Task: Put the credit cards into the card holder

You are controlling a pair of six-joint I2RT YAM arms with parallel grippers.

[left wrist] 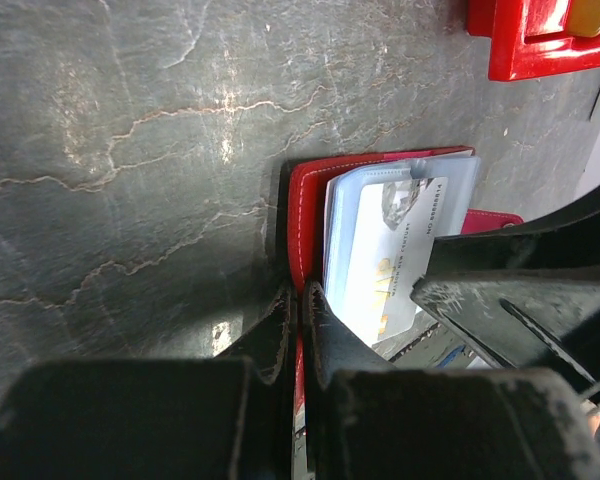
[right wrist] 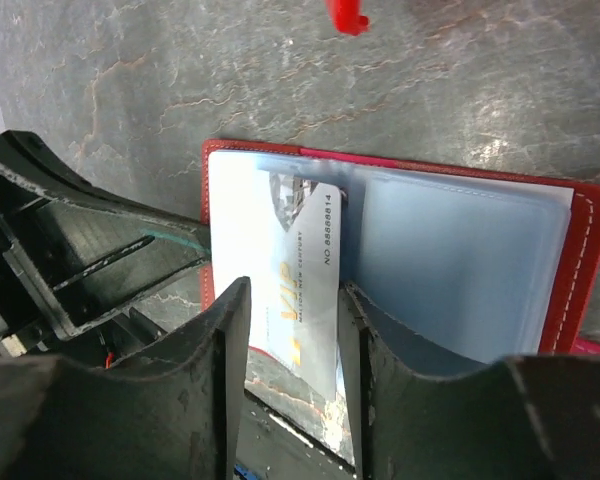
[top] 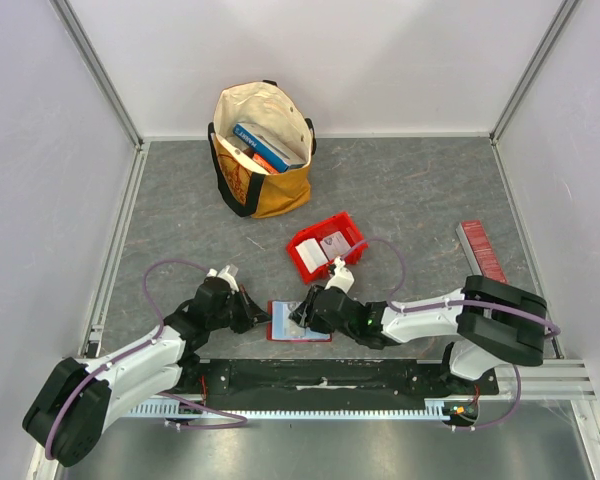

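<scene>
The red card holder [top: 327,337] lies open on the table, with clear sleeves showing. A white VIP card [right wrist: 315,270] lies only partly within the clear sleeve, its right edge sticking out, its picture corner and number visible. My right gripper stands open over it, one finger on each side of the card's edge, not closed on it. At the holder's left edge my left gripper is shut on the red cover [left wrist: 302,215]. In the left wrist view a right finger hides part of the card [left wrist: 400,250].
Behind the holder sits a red tray [top: 302,272] with white cards in its compartments. A tan bag [top: 283,196] with boxes stands farther back, and a red box [top: 482,252] lies at the right. Grey table between them is bare.
</scene>
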